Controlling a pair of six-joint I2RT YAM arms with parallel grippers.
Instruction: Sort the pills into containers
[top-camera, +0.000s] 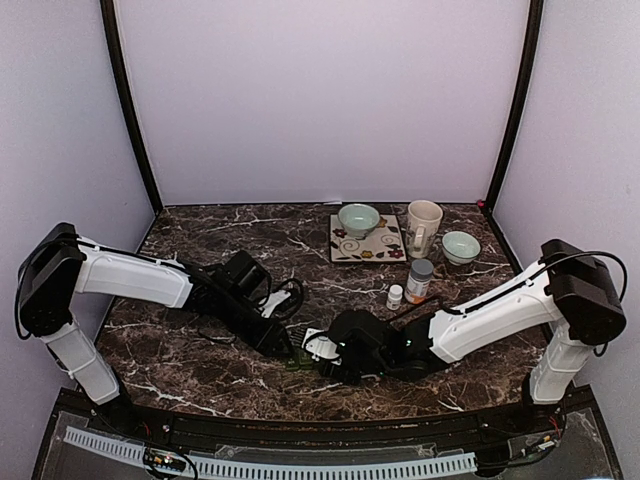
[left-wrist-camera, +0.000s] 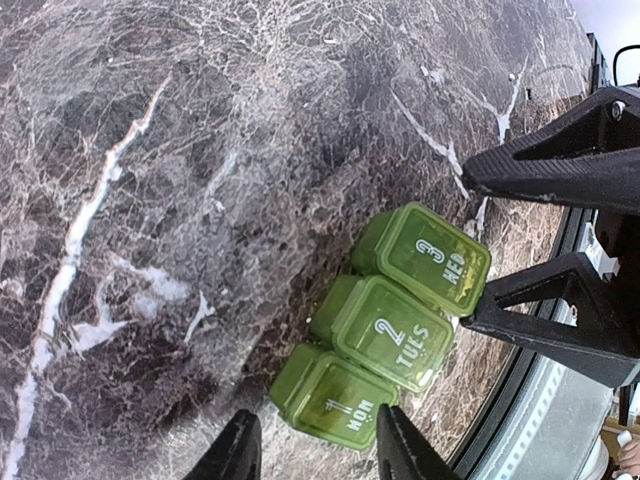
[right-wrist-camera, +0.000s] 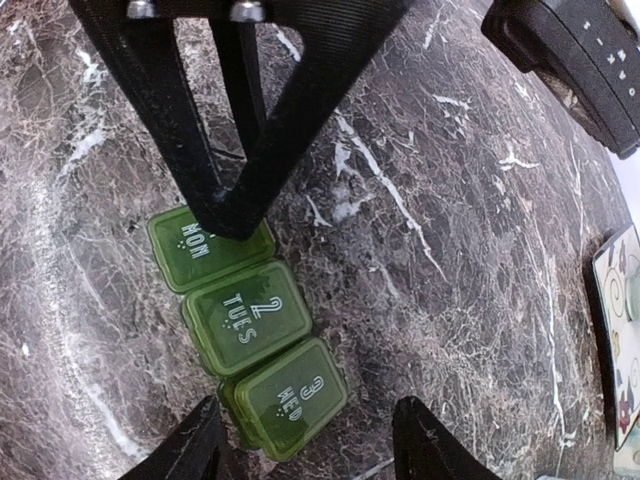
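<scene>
Three green lidded pill compartments lie in a row on the marble table: MON (left-wrist-camera: 335, 405), TUES (left-wrist-camera: 390, 330) and WED (left-wrist-camera: 425, 255). My left gripper stands open just beside MON in its wrist view. My right gripper is open at the WED end, its fingertips either side of that compartment. In each wrist view the other arm's black fingers reach over the row. From above, both grippers meet over the row and largely hide it. A white pill bottle (top-camera: 395, 297) and an orange-labelled jar (top-camera: 418, 282) stand upright to the right.
A flowered board (top-camera: 350, 252) at the back holds a pale bowl (top-camera: 358, 218). A tall mug (top-camera: 424, 220) and a second bowl (top-camera: 460, 246) are to its right. The back left of the table is clear.
</scene>
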